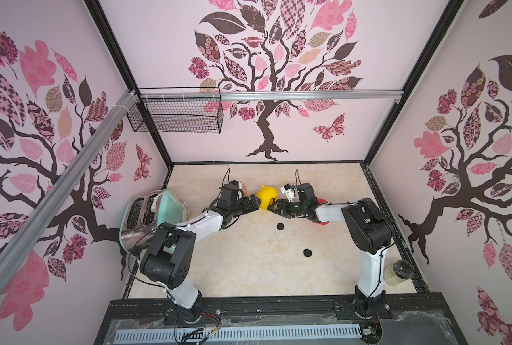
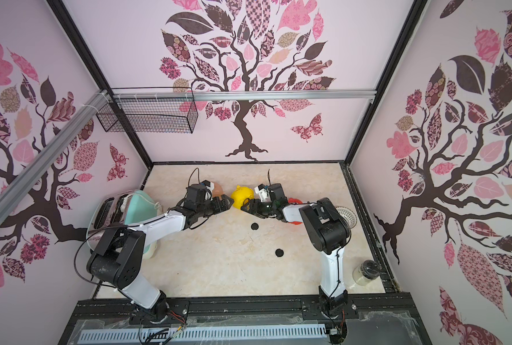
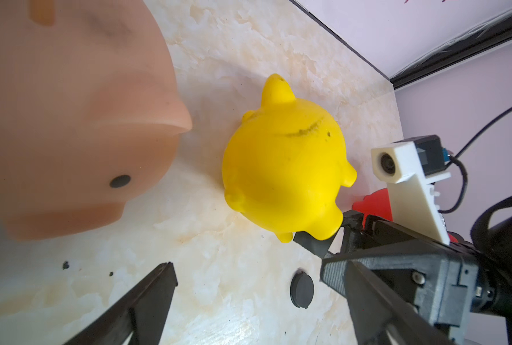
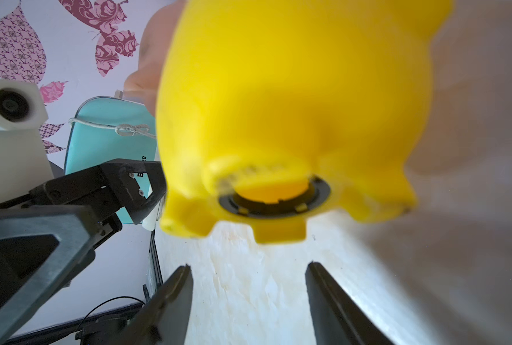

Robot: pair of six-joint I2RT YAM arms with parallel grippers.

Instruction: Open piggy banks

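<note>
A yellow piggy bank sits between my grippers; in the right wrist view its round opening (image 4: 273,201) with a dark ring faces me, with yellow inside. A peach piggy bank (image 3: 77,126) stands to its left. My left gripper is open, its fingers below and short of the yellow bank, nothing between them. My right gripper is part open at the yellow bank's underside, its fingertips apart, with nothing seen between them. A red object (image 3: 374,204) lies partly hidden behind the right arm.
Two black discs (image 1: 280,226) (image 1: 307,252) lie on the open front table. A mint appliance (image 1: 169,215) stands at left, a jar (image 1: 398,272) at front right, a white dish (image 2: 348,217) at right. A wire basket (image 1: 175,115) hangs above.
</note>
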